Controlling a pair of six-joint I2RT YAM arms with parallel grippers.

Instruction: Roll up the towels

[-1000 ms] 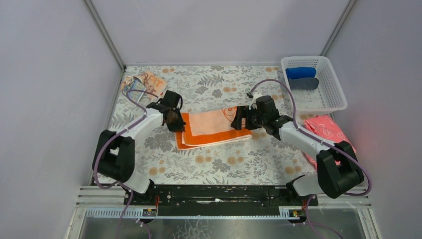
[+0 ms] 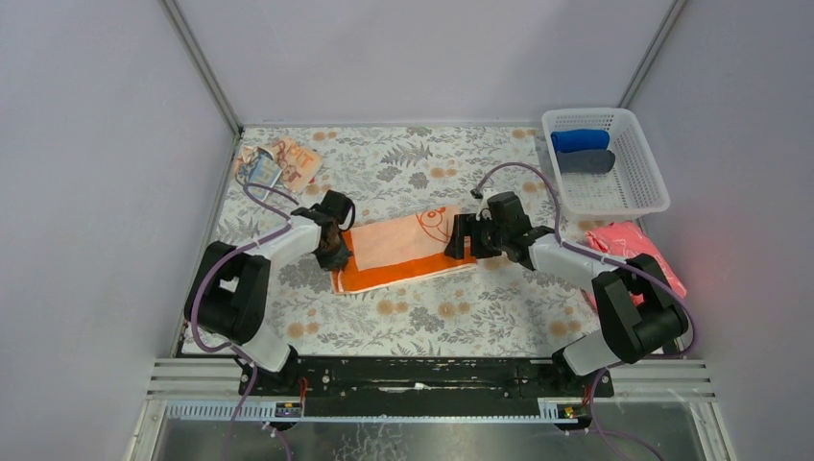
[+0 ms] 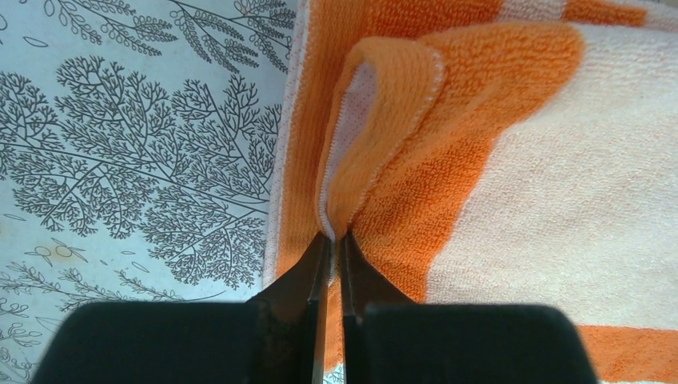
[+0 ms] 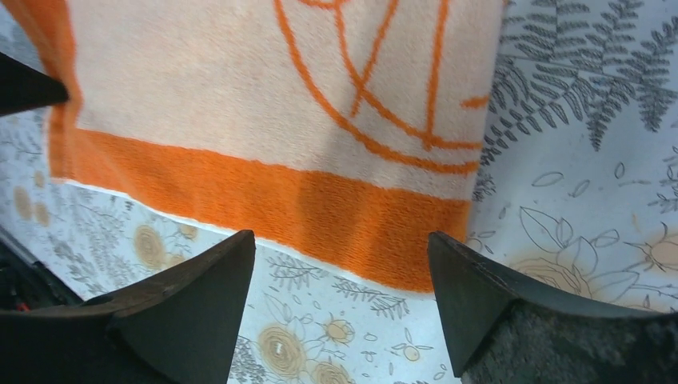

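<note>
An orange and cream towel (image 2: 403,245) lies folded long on the patterned table. At its left end my left gripper (image 2: 341,254) is shut on the folded orange edge, which bunches up between its fingertips in the left wrist view. My right gripper (image 2: 461,240) is open over the towel's right end; in the right wrist view the towel (image 4: 280,184) lies flat below its parted fingers, with nothing held.
A white basket (image 2: 629,173) at the back right holds a blue roll (image 2: 580,139) and a grey roll (image 2: 586,161). A pink cloth (image 2: 629,245) lies at the right, printed papers (image 2: 298,158) at the back left.
Both grippers have shifted slightly toward the front, the left also a little leftward, and the towel has slid along with them.
</note>
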